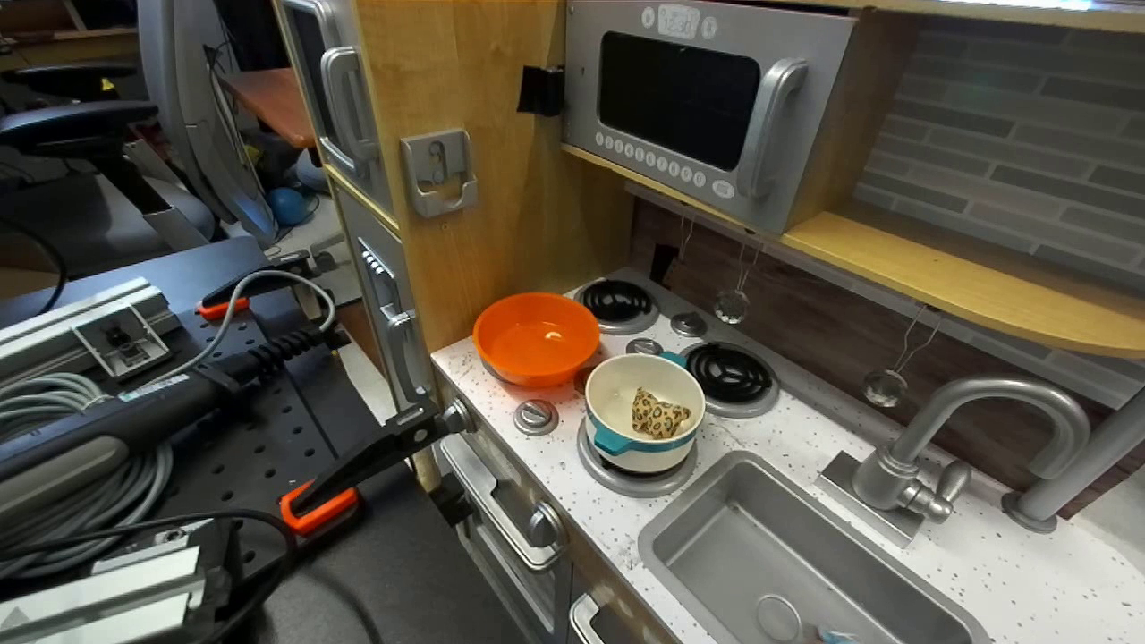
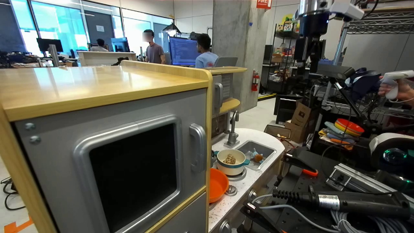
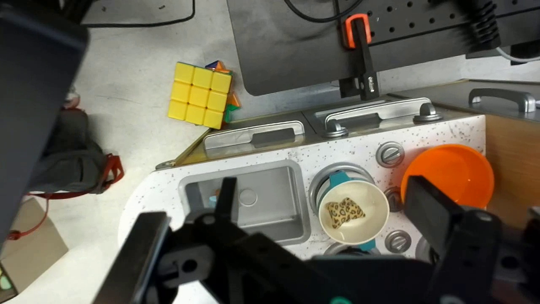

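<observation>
In the wrist view my gripper is open, its dark fingers spread wide apart with nothing held between them. Exterior view 2 has the gripper (image 2: pixel 307 69) raised well above the counter, over at the right. A cream pot (image 1: pixel 604 411) with teal handles stands on the front burner. Inside it lies a small leopard-print object (image 1: pixel 657 414), visible also in the wrist view as a spotted piece (image 3: pixel 344 212). Beside the pot is an orange bowl (image 1: pixel 537 342), which looks empty. The sink (image 2: pixel 267 149) holds an orange-brown and bluish item (image 2: pixel 256 156), partly hidden in the other views.
A curved faucet (image 1: pixel 993 395) rises behind the sink, and a microwave (image 1: pixel 687 107) and shelf overhang the counter. A black table (image 1: pixel 354 580) with clamps and cables runs along the front. In the wrist view a yellow-faced cube (image 3: pixel 200 95) shows beyond the counter.
</observation>
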